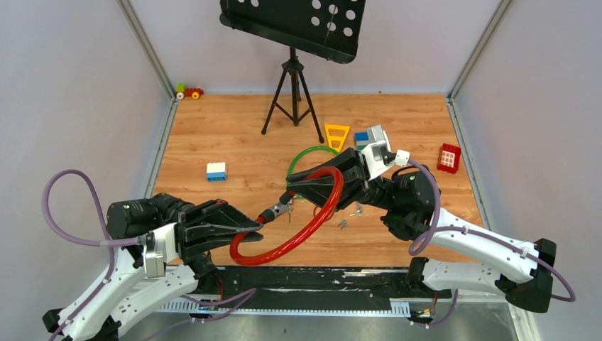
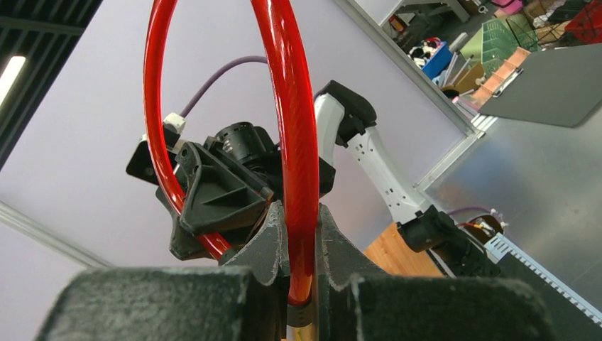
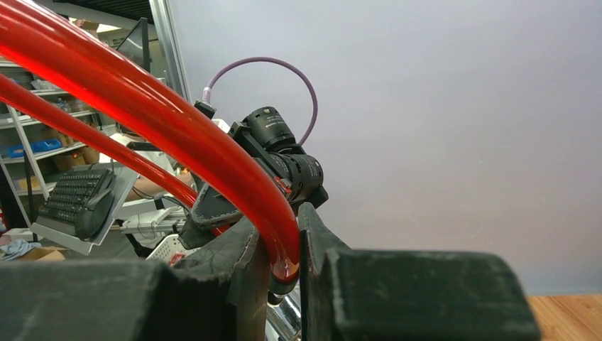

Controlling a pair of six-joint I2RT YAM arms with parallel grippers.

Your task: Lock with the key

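A red cable lock [image 1: 287,244] bends in a loop above the table, held between both grippers. My left gripper [image 1: 257,231] is shut on one end of the red tube, just beside the lock's metal body [image 1: 277,210]. On the other end, my right gripper [image 1: 292,186] is shut too. Metal body and opposite end meet or nearly meet between the grippers; whether they are joined cannot be told. A small key [image 1: 289,214] seems to hang at the metal body. In the left wrist view the tube [image 2: 292,135] passes between the fingers; the right wrist view shows the same tube [image 3: 213,160] gripped.
Loose keys [image 1: 343,224] and a green ring [image 1: 292,165] lie on the table below. A black music stand [image 1: 294,85] stands at the back. Toy blocks [image 1: 216,171], a yellow piece [image 1: 336,135] and a red block [image 1: 449,158] are scattered about.
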